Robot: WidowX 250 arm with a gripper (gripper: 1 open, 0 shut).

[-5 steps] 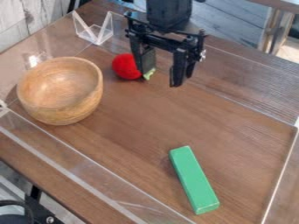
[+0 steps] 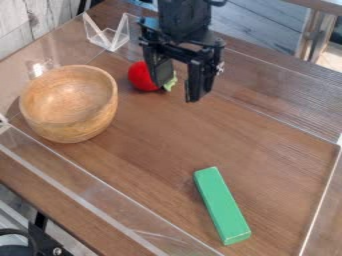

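My black gripper (image 2: 178,78) hangs over the back middle of the wooden table, its fingers apart with nothing visible between them. Behind its left finger sits a round red object (image 2: 143,75) with a small green part, partly hidden. A wooden bowl (image 2: 67,103) stands at the left, and a long green block (image 2: 221,204) lies at the front right.
A clear angular holder (image 2: 107,34) stands at the back left. The table (image 2: 167,150) is otherwise bare in the middle and on the right, with edge strips along its left and right sides.
My gripper has shifted slightly left, with small changes in its angle. The objects on the table stay where they were.
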